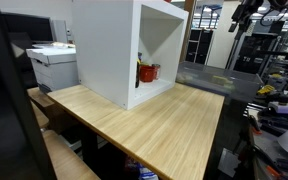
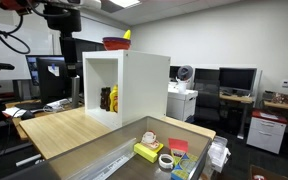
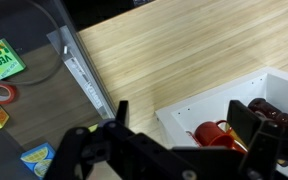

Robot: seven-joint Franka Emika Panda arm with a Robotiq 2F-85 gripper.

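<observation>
My gripper is open and empty in the wrist view, hanging above the wooden table point(image 3: 149, 75) beside the white open-fronted cabinet point(image 3: 188, 110). A red mug point(image 3: 210, 134) and a dark bottle point(image 3: 274, 112) show in the cabinet, partly covered by the right finger. From exterior view 2, the gripper point(image 2: 72, 68) is high at the left, in front of the cabinet point(image 2: 144, 85). A dark bottle point(image 2: 105, 98) and a yellow one point(image 2: 114, 98) stand inside it. The arm point(image 1: 252, 20) is at the upper right in exterior view 1, apart from everything.
On top of the cabinet is a red bowl point(image 2: 116, 43) with something yellow. A grey bin point(image 2: 94, 165) in front holds a yellow box point(image 2: 148, 153), a tape roll point(image 2: 166, 162) and other packets. The table point(image 1: 174, 130) is otherwise bare in front of the cabinet.
</observation>
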